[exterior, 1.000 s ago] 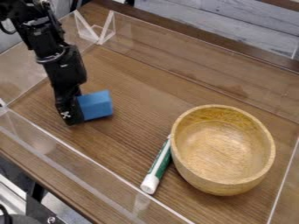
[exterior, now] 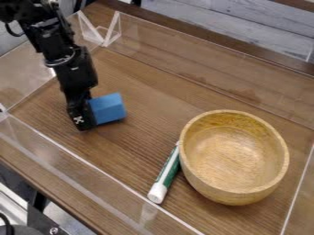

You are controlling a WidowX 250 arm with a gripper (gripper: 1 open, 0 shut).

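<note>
My black gripper [exterior: 81, 114] reaches down from the upper left to the wooden table, shut on a blue block [exterior: 106, 106]. The block sits at the left-middle of the camera view, at or very near the table surface. The fingertips are partly hard to make out against their dark parts.
A yellow oval basin [exterior: 236, 124] stands at the right. A green stick with a white end [exterior: 166, 174] lies just left of it. The table [exterior: 160, 55] is otherwise clear at the top middle and between the block and the basin.
My gripper and the blue block have shifted slightly to the right over the last second. The basin and green stick have not moved.
</note>
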